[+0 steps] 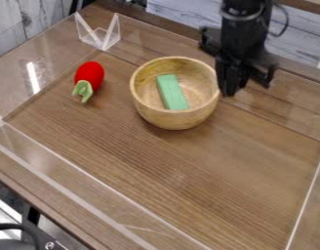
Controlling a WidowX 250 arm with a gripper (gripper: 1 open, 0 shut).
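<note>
My gripper (229, 81) is at the upper right, just right of a wooden bowl (191, 112), blurred, with its fingers low and nothing visible between them; it looks shut. A green block (171, 93) lies tilted inside the bowl. A red object with a pale green end (90, 75) lies on the table to the left of the bowl.
A clear wire or plastic holder (100, 31) stands at the back left. The wooden table (189, 186) is clear across the front and right. Its edge and dark cables show at the lower left.
</note>
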